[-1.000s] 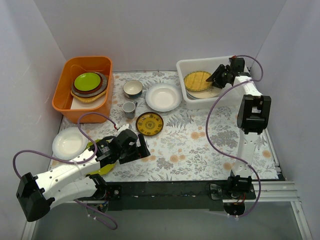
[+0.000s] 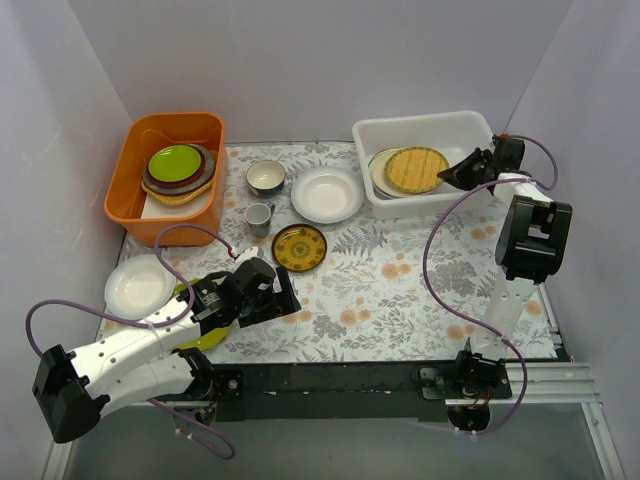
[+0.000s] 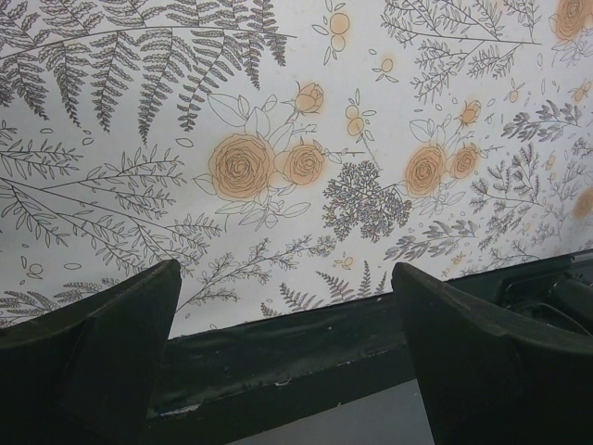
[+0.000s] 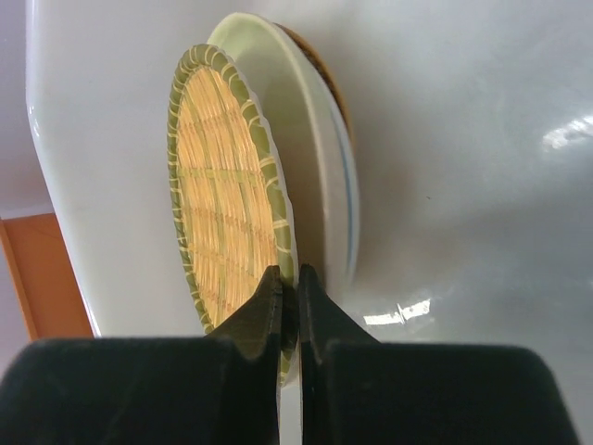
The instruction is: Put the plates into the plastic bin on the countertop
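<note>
At the back right stands the white plastic bin. Inside it, a round woven yellow plate is pinched at its right edge by my right gripper. The right wrist view shows the shut fingers meeting on the rim of that woven plate, which is tilted beside a cream plate. On the countertop are a white plate, a dark patterned plate, another white plate and a yellow-green plate, partly under the left arm. My left gripper is open above bare tablecloth.
An orange bin at the back left holds several stacked plates, a green one on top. A bowl and a grey mug stand between the bins. The front middle of the counter is clear.
My right gripper has gone from open to shut on the woven plate's edge, and both are now further right, with more of the cream plate uncovered. The left arm stayed still.
</note>
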